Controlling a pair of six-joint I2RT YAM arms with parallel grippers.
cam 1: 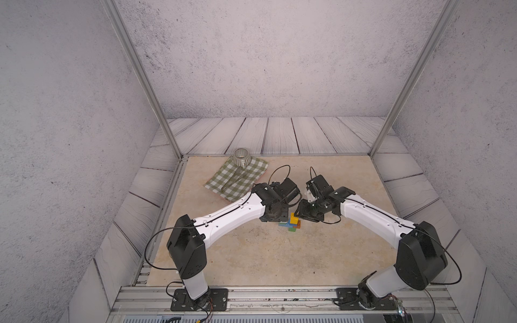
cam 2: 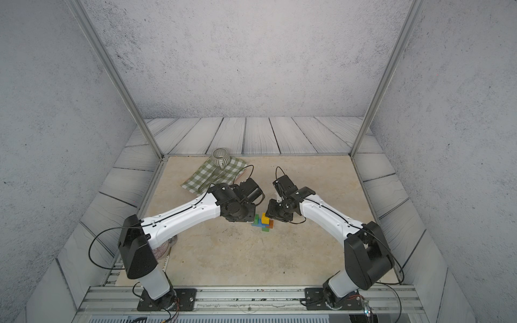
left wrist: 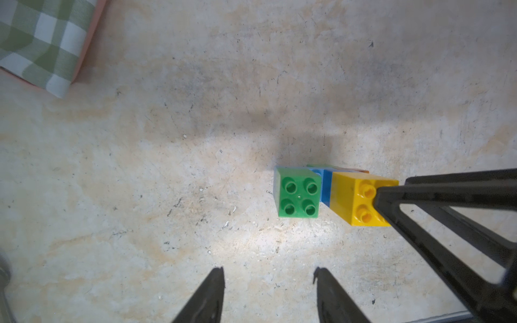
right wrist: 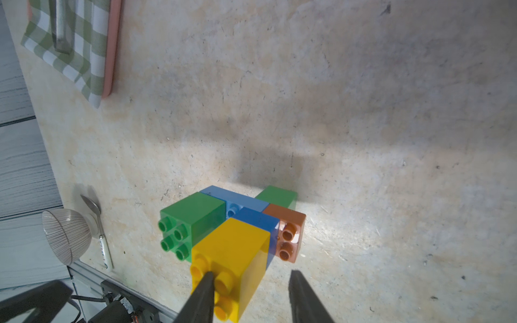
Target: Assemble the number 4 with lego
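The lego assembly stands mid-table. In the right wrist view a light-blue brick (right wrist: 234, 199) bears a taller green brick (right wrist: 196, 215) at one end, with a darker blue brick (right wrist: 258, 218) beside it. Above the dark blue one sits a yellow brick (right wrist: 237, 242); a brown brick (right wrist: 288, 228) and another green brick (right wrist: 280, 196) adjoin. My right gripper is open above the yellow brick, one finger overlapping its studs in view; contact cannot be judged. My left gripper is open and empty, off to the side of the green brick (left wrist: 298, 192).
A checkered cloth (cam 1: 229, 180) with a striped cup (cam 1: 241, 157) lies at the back left. A round mesh item (right wrist: 67, 235) and a spoon (right wrist: 97, 212) lie at the left. Both grippers are close together; the right and front table areas are clear.
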